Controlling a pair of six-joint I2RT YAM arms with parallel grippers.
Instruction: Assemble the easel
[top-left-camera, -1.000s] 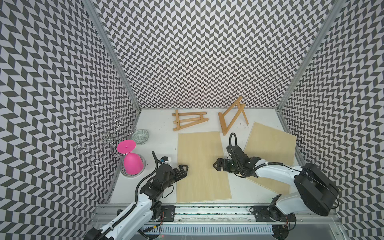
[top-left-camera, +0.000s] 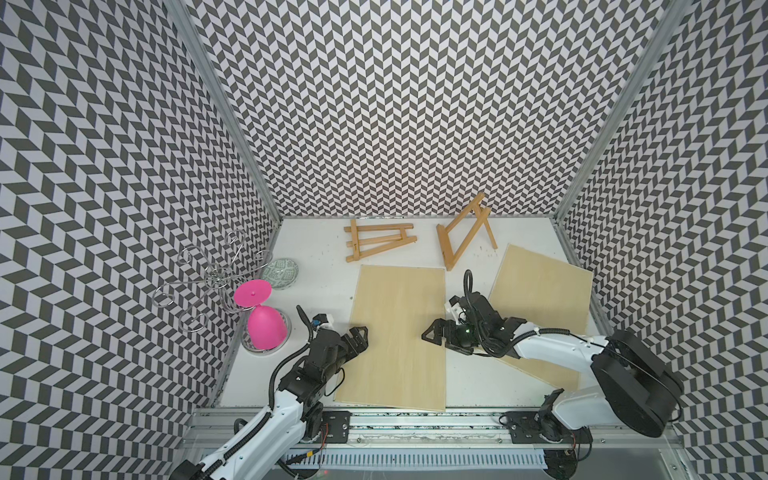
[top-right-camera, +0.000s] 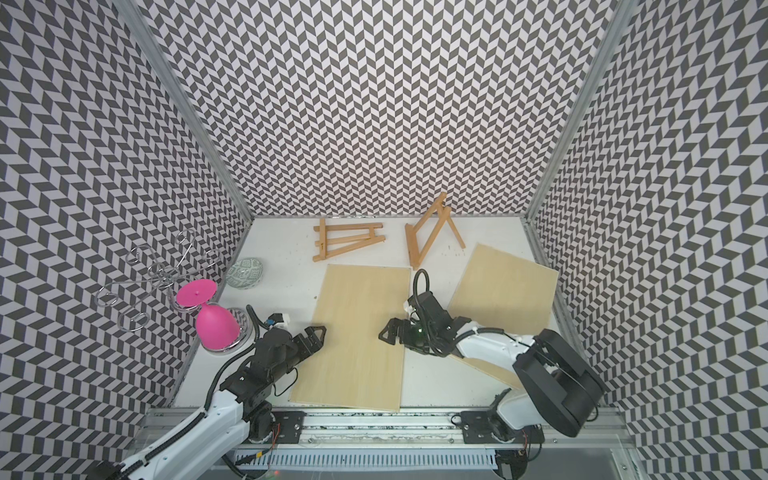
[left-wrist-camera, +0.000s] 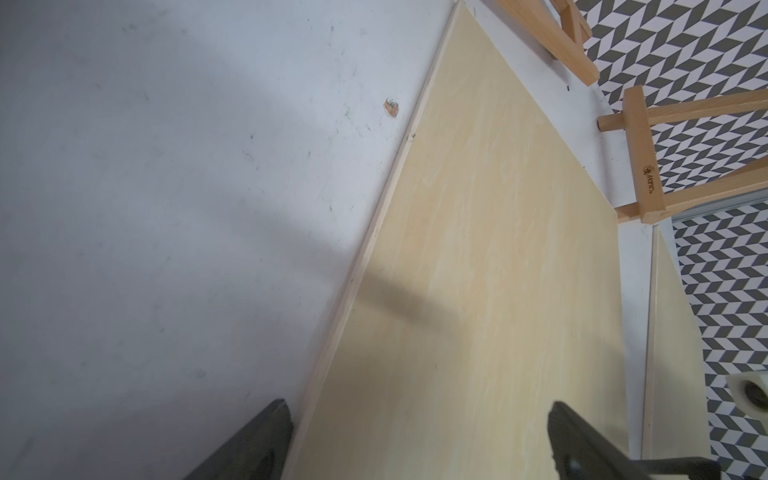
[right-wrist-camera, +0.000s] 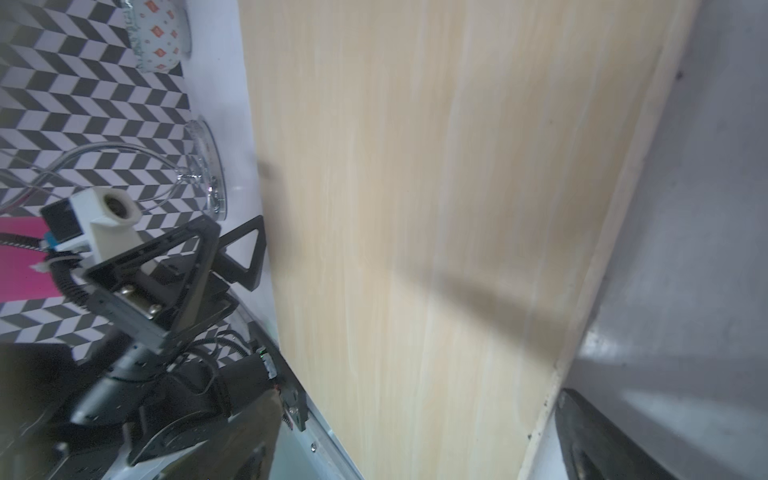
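A pale plywood board (top-left-camera: 396, 336) lies flat in the middle of the table. My left gripper (top-left-camera: 360, 340) is at its left edge and my right gripper (top-left-camera: 432, 332) at its right edge. Both are open, with fingertips low along those edges in the wrist views. At the back stand or lie two small wooden easel frames, a left one (top-left-camera: 376, 249) and a right one (top-left-camera: 448, 248). A second board (top-left-camera: 544, 288) lies at the right, partly behind my right arm.
On the left are a pink wine glass hanging upside down from a wire stand (top-left-camera: 216, 277) and a greenish round piece (top-left-camera: 280, 272). Bare table (top-left-camera: 316, 296) shows left of the middle board.
The middle board has turned slightly, its front end moving left and its back end right. Both grippers have moved a little left.
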